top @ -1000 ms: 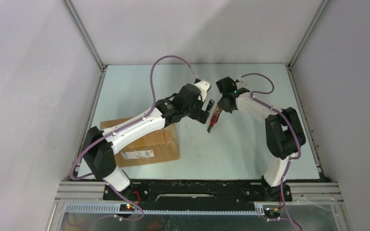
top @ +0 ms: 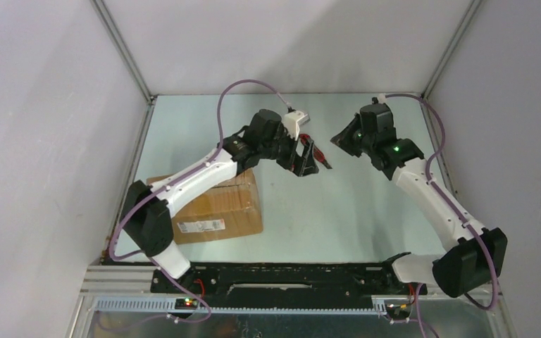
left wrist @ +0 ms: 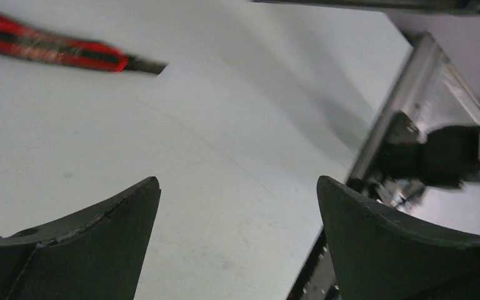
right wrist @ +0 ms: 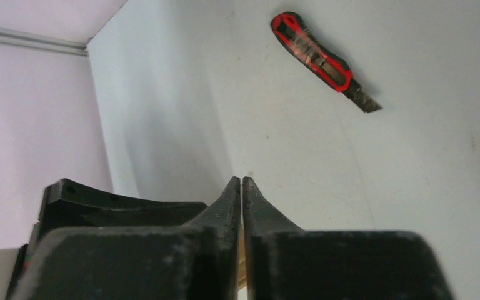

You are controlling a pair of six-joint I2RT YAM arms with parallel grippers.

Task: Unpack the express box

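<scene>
The brown cardboard box point(top: 229, 204), with a white label, sits on the left of the table, partly under my left arm. A red and black utility knife lies on the table, blade out; the left wrist view also shows the knife point(left wrist: 69, 50). From above, my left gripper point(top: 307, 159) partly covers it. This gripper is open, its fingers point(left wrist: 87, 240) wide apart with nothing between them. Up and right of the knife, clear of it, is my right gripper point(top: 340, 143). Its fingertips point(right wrist: 269, 209) nearly meet, and nothing is between them.
White walls point(top: 275, 46) enclose the table point(top: 296, 225) on the sides and back. The table's front and right areas are bare. In the right wrist view, the left gripper appears close by at the lower left.
My right gripper has moved right and up, away from the left one. The knife, earlier slanted between the two grippers, now lies apart from the right one at another angle. The box has not moved.
</scene>
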